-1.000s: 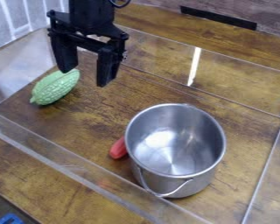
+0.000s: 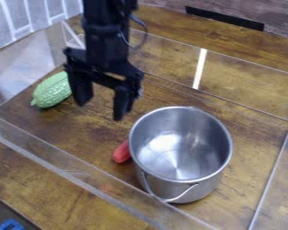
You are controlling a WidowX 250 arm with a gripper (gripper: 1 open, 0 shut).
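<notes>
The black gripper [image 2: 101, 90] hangs over the upper left of the wooden surface, blurred, its two fingers apart and pointing down, with nothing visible between them. Just left of it lies a pale green bumpy vegetable [image 2: 50, 91], like a bitter melon. A steel pot [image 2: 180, 153] with a wire handle stands at the lower right. A small red object [image 2: 121, 153] lies against the pot's left side, partly hidden by it.
Clear panels border the work area on the left [image 2: 14, 72] and along the front. The wooden top [image 2: 243, 90] is free behind and right of the pot. A blue item [image 2: 3, 216] shows at the bottom-left corner.
The gripper has moved down the view and slightly right, and is now blurred. The pot, green vegetable and red object have not moved.
</notes>
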